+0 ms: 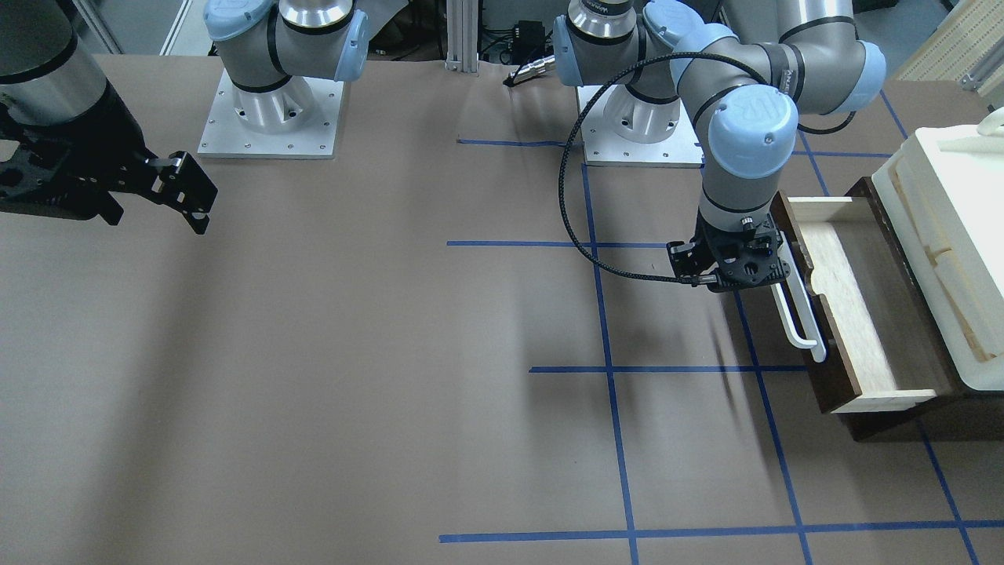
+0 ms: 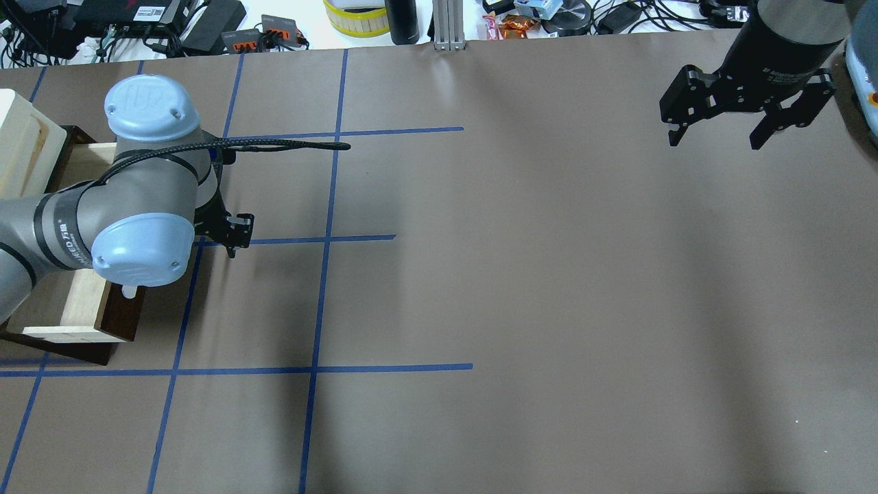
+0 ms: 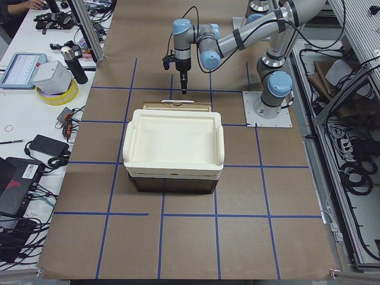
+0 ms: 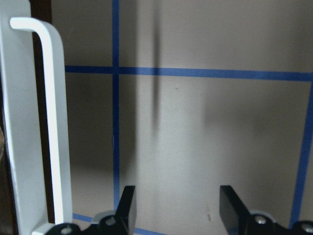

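A dark wooden box (image 1: 875, 311) with a light lining stands on the right in the front view, a white plastic tray (image 3: 173, 143) on it. A white handle (image 1: 793, 315) is fixed to its open side. My gripper is down just beside that handle, in front of the box. In the left wrist view it is open with bare floor between its fingers, and the handle (image 4: 54, 112) runs along the left of the frame, outside the fingers.
The floor (image 1: 395, 358) left of the box is clear apart from blue tape lines. Another black gripper (image 2: 745, 107) hangs at the far side, and further arms stand on white base plates at the back of the front view.
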